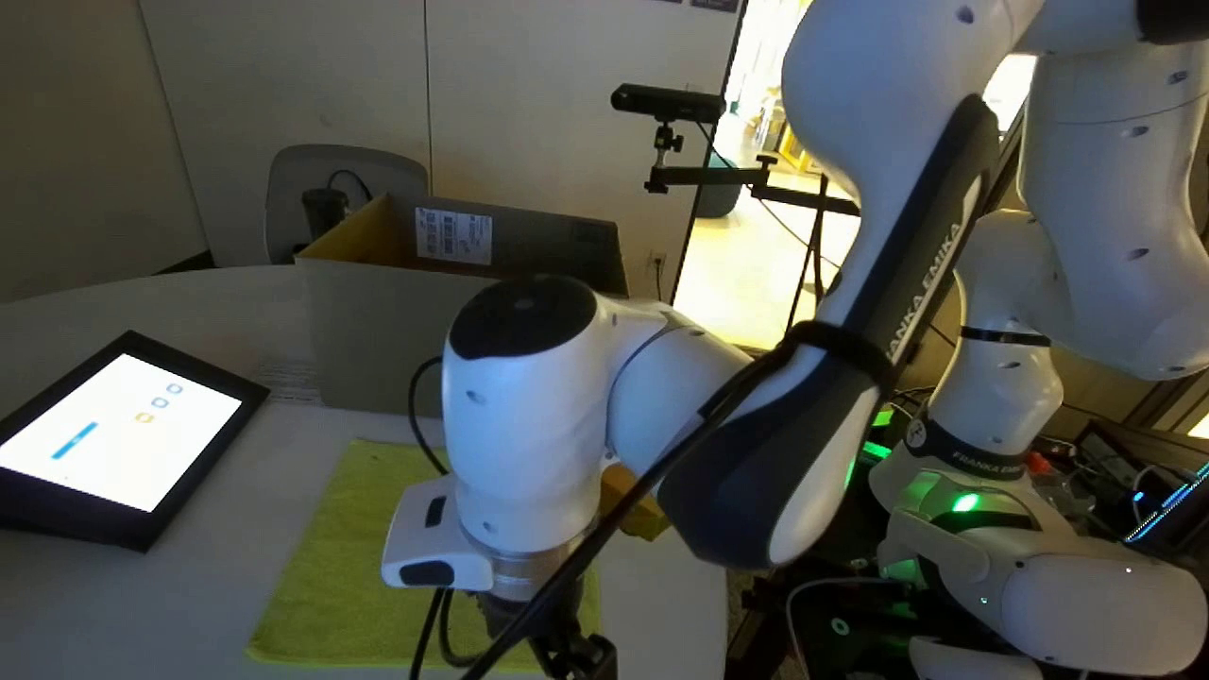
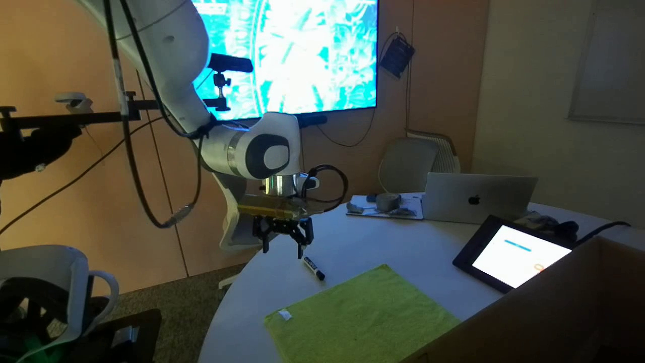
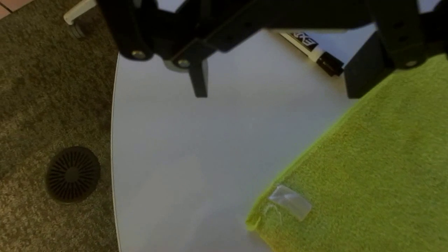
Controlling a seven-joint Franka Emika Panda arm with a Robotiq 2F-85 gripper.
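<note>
My gripper hangs above the white table with its fingers apart and nothing between them. In the wrist view one finger is over bare table and the other is near the towel's edge. A black-and-white marker lies on the table beyond the fingers, partly hidden by the gripper body. Exterior view 2 shows the marker whole, just off the towel's edge. The yellow-green towel lies flat, with a pale tag at one corner. Exterior view 1 shows only part of my gripper, at the bottom edge.
An open cardboard box stands on the table behind the towel. A lit tablet is to the left in exterior view 1. A laptop and a board with tape stand farther back. The table edge curves close to the gripper.
</note>
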